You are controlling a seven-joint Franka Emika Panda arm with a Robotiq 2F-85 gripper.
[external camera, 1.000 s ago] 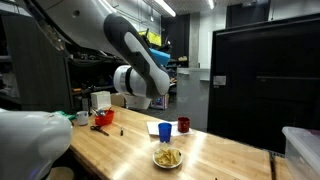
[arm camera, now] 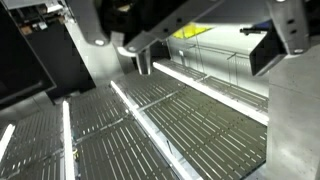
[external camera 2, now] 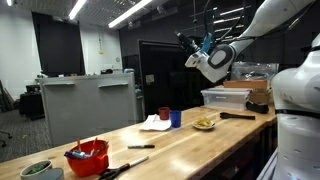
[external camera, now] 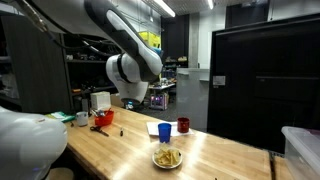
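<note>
My gripper points up towards the ceiling in the wrist view, its dark fingers apart with no object visible between them. High above the table, the raised arm (external camera 2: 212, 62) appears in exterior view 2, well clear of everything on it. A white plate (external camera: 158, 163) of yellowish food lies near the middle of the table. Behind it stand a blue cup (external camera: 165, 131) and a red cup (external camera: 183, 125). Some white cloth or paper (external camera 2: 155, 123) lies flat beside the cups.
A red container (external camera 2: 87, 160) with items inside sits at one end of the table, near dark-handled tools (external camera 2: 122, 168). A translucent bin (external camera 2: 226, 98) stands beyond the other end. Bare wooden tabletop (external camera: 115, 150) surrounds the plate.
The upper arm has shifted slightly left in exterior view 1. Objects on the table have stayed put.
</note>
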